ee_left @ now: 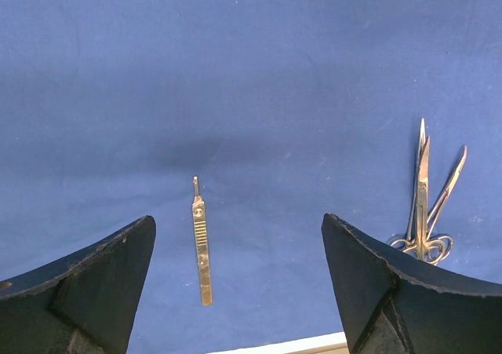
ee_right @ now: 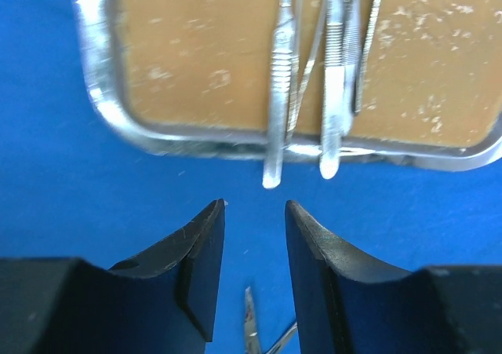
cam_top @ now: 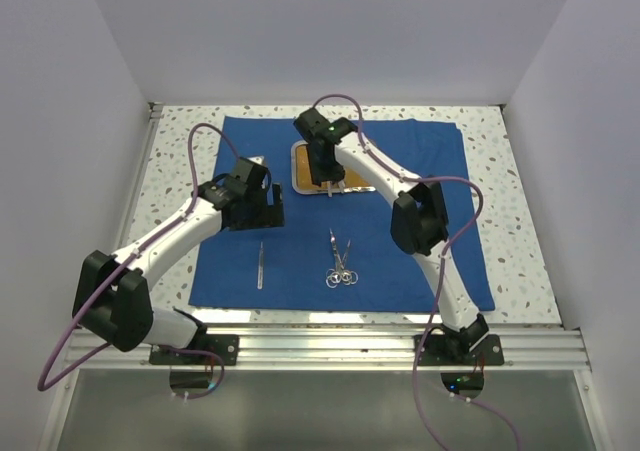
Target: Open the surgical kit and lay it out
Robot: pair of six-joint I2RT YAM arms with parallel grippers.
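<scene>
The steel tray (ee_right: 235, 140), brown inside, lies at the back of the blue cloth. Several slim instruments rest in it, among them a flat handle (ee_right: 278, 95) and a wider pair of handles (ee_right: 333, 95); their ends jut over the front rim. Just short of these ends, my right gripper is open, nothing between its fingers. My left gripper also stands open and empty, above the cloth. Between its fingers in the picture, but lower down, a scalpel handle (ee_left: 201, 248) lies on the cloth. Scissor-like instruments (cam_top: 340, 261) lie together at the front middle.
Bare blue cloth (cam_top: 420, 281) spreads across the front right, and the back right is free too. Speckled table (cam_top: 520, 241) borders the cloth. The right forearm reaches over the right part of the tray.
</scene>
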